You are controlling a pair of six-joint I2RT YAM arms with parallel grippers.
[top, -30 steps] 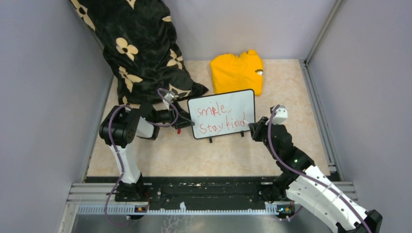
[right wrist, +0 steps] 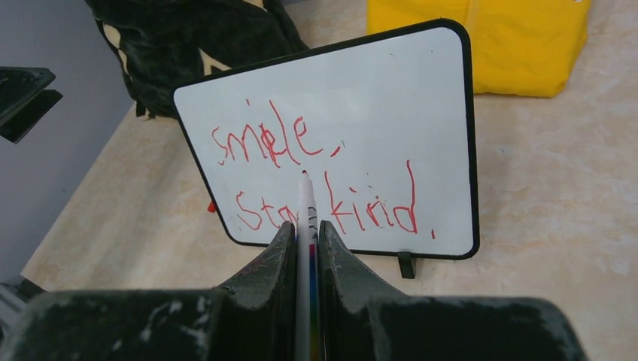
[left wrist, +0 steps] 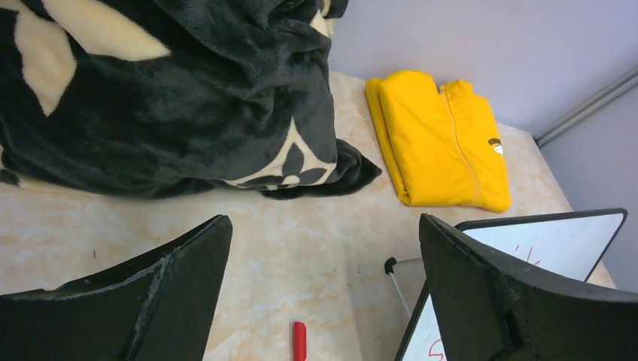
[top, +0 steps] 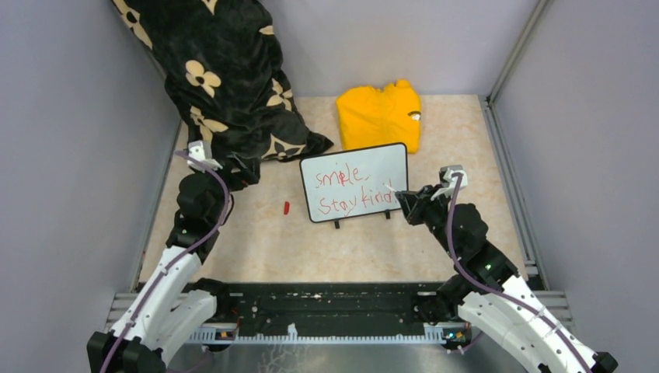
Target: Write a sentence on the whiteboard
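Observation:
The whiteboard (top: 357, 165) leans on a stand near the table's middle, with "smile, stay kind" in red handwriting (right wrist: 376, 212), followed by a small mark at lower right. My right gripper is shut on a white marker (right wrist: 304, 207), whose red tip points toward the board; in the right wrist view it overlaps the lower line of writing. From above, that gripper is at the board's right edge. Whether the tip touches the board cannot be told. Left of the board, my left gripper stands open with nothing between its fingers. A red cap (top: 286, 208) lies on the table.
A dark floral blanket (top: 225, 85) is heaped at the back left, close to the left gripper. Behind the board lies a folded yellow garment (top: 379, 116). The table's front part (top: 311, 256) is clear.
My left arm has drawn back leftward, away from the whiteboard and the red cap. The right gripper has shifted only slightly, still holding the marker.

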